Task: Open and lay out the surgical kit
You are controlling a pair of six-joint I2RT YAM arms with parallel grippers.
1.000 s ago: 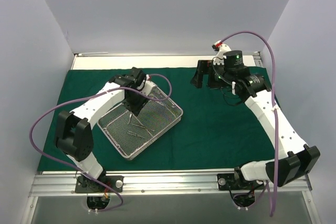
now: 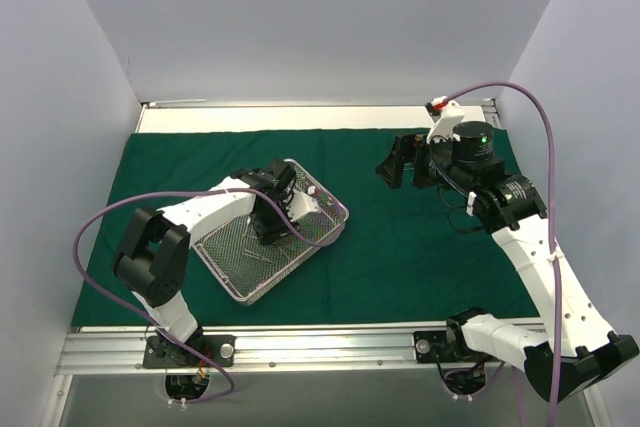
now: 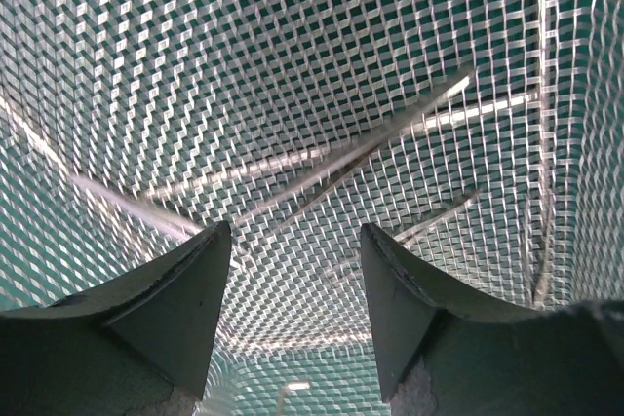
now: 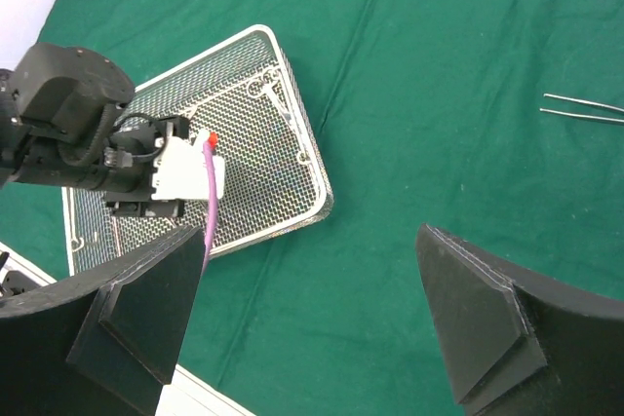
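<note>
The wire-mesh instrument tray (image 2: 225, 257) lies on the green drape, left of centre. My left gripper hangs open low over it; in the left wrist view several slender steel instruments (image 3: 390, 129) lie on the mesh ahead of and beneath its fingers, blurred in places. My right gripper is open above the right half of the drape, nothing between its fingers. Two long steel instrument shafts (image 4: 585, 116) lie on the drape at the right of the right wrist view, cut off by the frame edge.
The green drape (image 2: 420, 247) is largely bare right of the tray. Grey walls enclose both sides and the back, with metal rails (image 2: 330, 337) along the front edge. Purple cables loop over both arms.
My left gripper has moved toward the front of the view and down over the tray. The right arm has shifted rightward and slightly toward the front.
</note>
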